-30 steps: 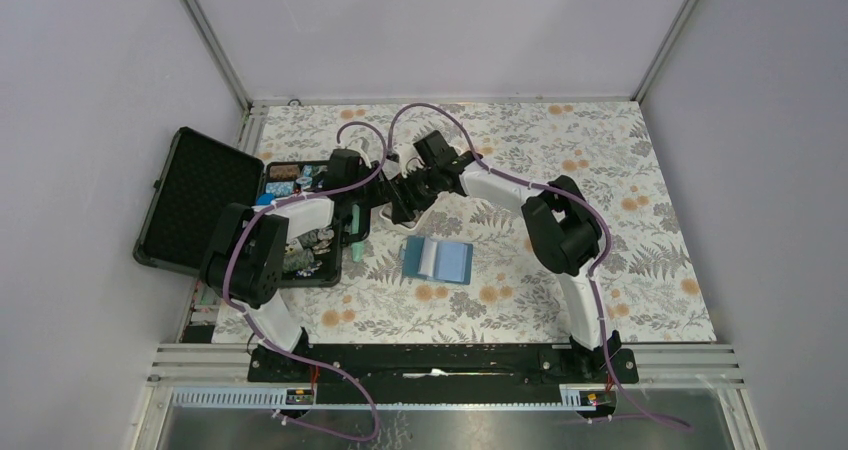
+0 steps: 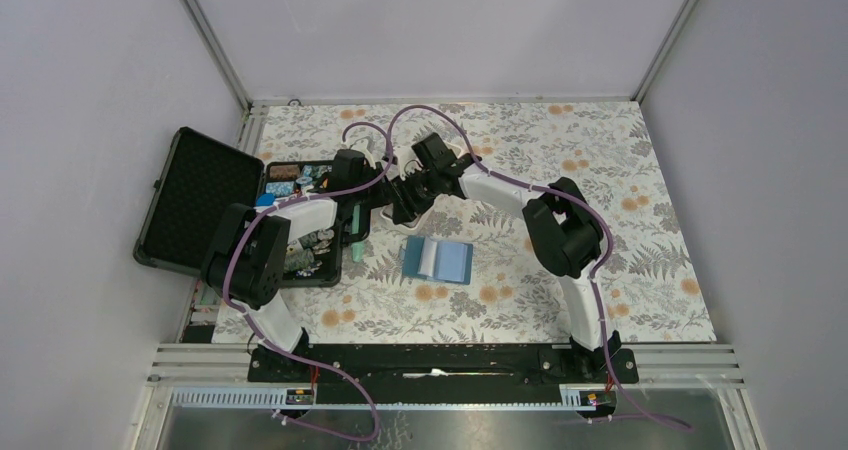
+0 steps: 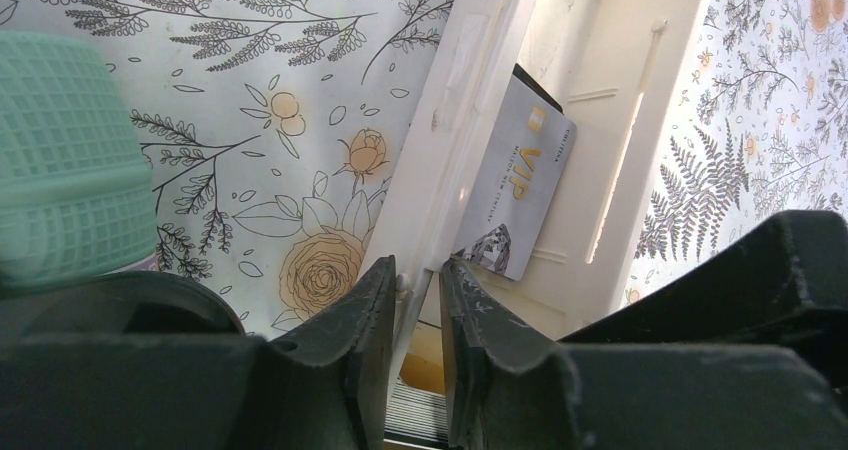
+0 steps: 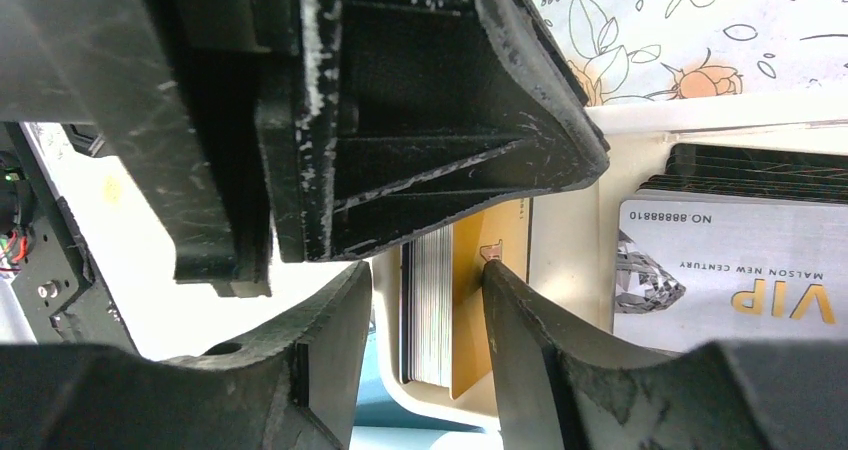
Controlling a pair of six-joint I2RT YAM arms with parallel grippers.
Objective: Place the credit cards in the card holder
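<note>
A white tray (image 3: 630, 170) holds silver VIP cards (image 3: 515, 170) and, at one end, a stack of cards (image 4: 427, 310) with a gold card (image 4: 470, 350) on its face. My left gripper grips across the tray's wall, fingers either side of it. My right gripper is part open at the stack, one fingertip against the gold card; whether it holds it I cannot tell. The blue card holder (image 2: 450, 261) lies open on the table below the tray.
An open black case (image 2: 310, 280) with assorted items is at left. A mint container (image 3: 60, 160) stands beside the tray. The table's right side is clear.
</note>
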